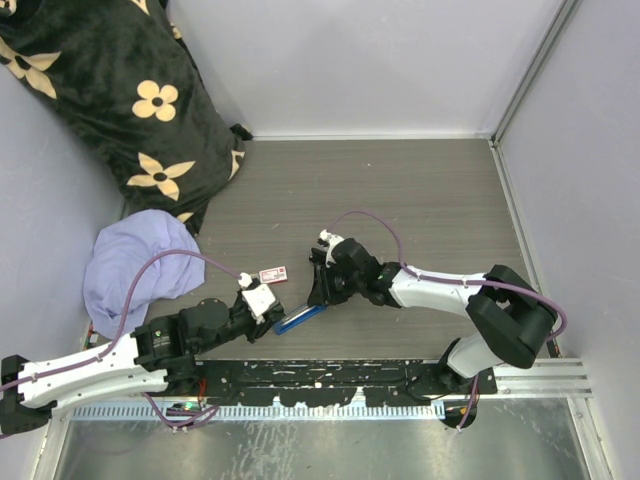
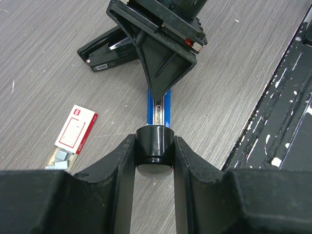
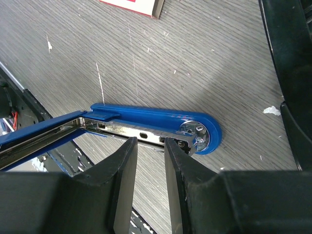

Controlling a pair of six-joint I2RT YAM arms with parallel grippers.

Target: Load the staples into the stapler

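The blue stapler [image 3: 165,114] lies opened on the table, its metal rail [image 3: 122,130] exposed and its lid [image 3: 41,139] folded back. My left gripper is shut on the black rounded end [image 2: 154,139] of the lid. Over the rail's front end, my right gripper stands part open, and only the rail shows between its fingertips. Whether staples sit inside the rail cannot be made out. A red-and-white staple box [image 2: 75,129] rests on the table, with grey staple strips [image 2: 61,160] at its open end.
A black device [image 2: 108,48] lies behind the right gripper, close to it. A lilac cloth [image 1: 140,265] and a dark flowered cushion [image 1: 110,100] fill the left side. The back of the table and its right side are bare.
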